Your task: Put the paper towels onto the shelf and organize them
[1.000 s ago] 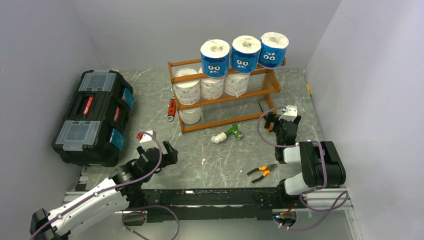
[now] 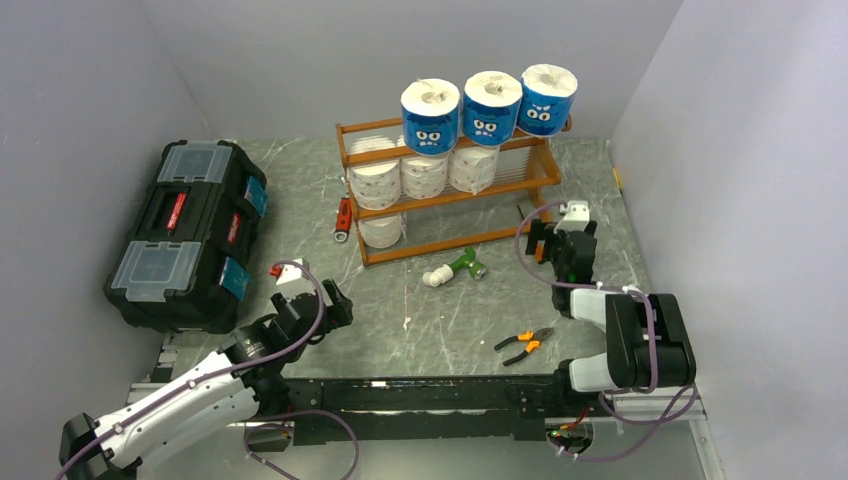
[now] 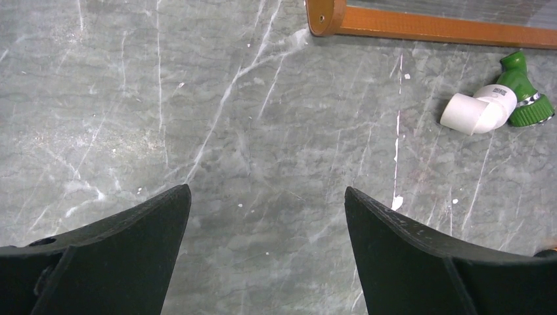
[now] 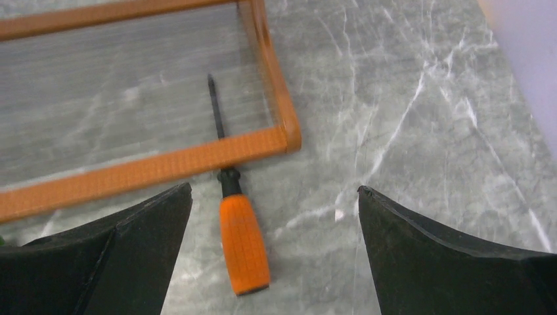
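Note:
Three blue-wrapped paper towel rolls stand on the top of the wooden shelf: a left one, a middle one and a right one. White rolls fill the left and middle of the tier below, and one white roll sits at the bottom left. My left gripper is open and empty over bare table, front left of the shelf. Over an orange-handled screwdriver by the shelf's right front corner, my right gripper hangs open, holding nothing.
A black toolbox occupies the left side. A green and white pipe fitting lies before the shelf, pliers nearer the front edge. A red tool rests by the shelf's left side. Walls bound the back and right.
The right gripper has shifted slightly toward the shelf, up in the top view. My left arm has moved only a little. The rolls and the shelf stand as before.

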